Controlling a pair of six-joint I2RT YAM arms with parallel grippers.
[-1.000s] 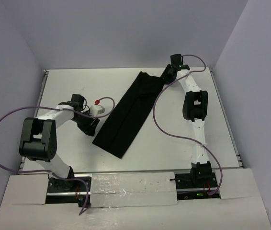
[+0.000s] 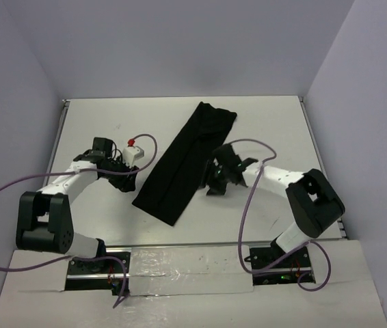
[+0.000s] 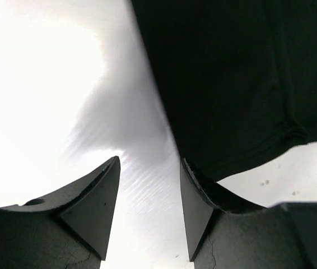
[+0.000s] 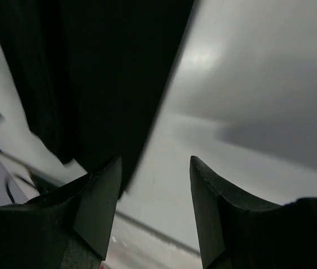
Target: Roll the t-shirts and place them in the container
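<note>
A long black t-shirt strip [image 2: 180, 171] lies folded lengthwise, diagonally on the white table, with a bunched fold at its far end. My left gripper [image 2: 126, 179] is just left of its near end; in the left wrist view its open fingers [image 3: 94, 207] are low beside the cloth's corner [image 3: 231, 123], nothing seen held. My right gripper [image 2: 214, 181], blurred in the top view, hangs by the strip's right edge; in the right wrist view it is open above the table beside the cloth [image 4: 102, 84].
The table [image 2: 275, 130] is clear around the shirt, with free room at back left and back right. Grey walls border it at back and sides. Purple cables arch over both arms.
My right arm has swung from the back right down and left to the strip's near half. My left gripper has shifted slightly near the strip's end. The shirt looks unchanged.
</note>
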